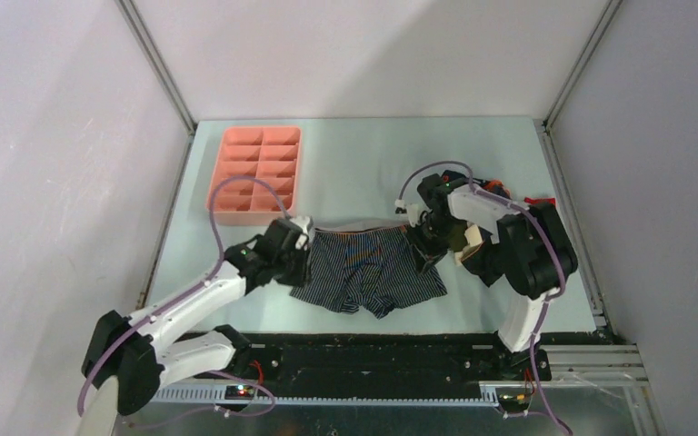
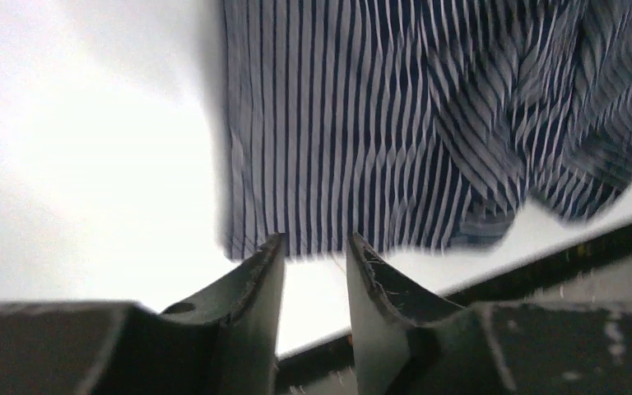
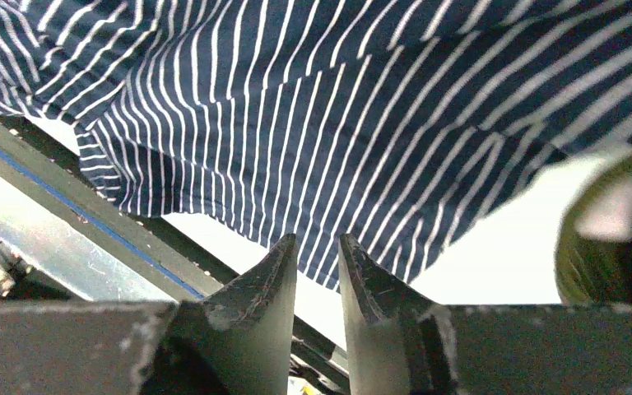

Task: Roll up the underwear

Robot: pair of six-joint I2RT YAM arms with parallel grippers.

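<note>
Dark navy underwear with white stripes (image 1: 360, 263) lies spread on the table, waistband to the back and leg openings toward the front edge. My left gripper (image 1: 298, 277) is over its left side; in the left wrist view the fingers (image 2: 251, 304) stand a little apart, with the blurred left leg's hem (image 2: 296, 239) just beyond them. My right gripper (image 1: 427, 263) is above its right side. Between the right fingers shows a narrow gap, and the right leg's front corner lies just past the tips. Neither gripper holds cloth.
An orange-pink divided organizer (image 1: 254, 216) stands at the back left. Beside the right arm lies a heap of mixed clothing (image 1: 483, 263). Bare table (image 1: 363, 154) is free behind the underwear.
</note>
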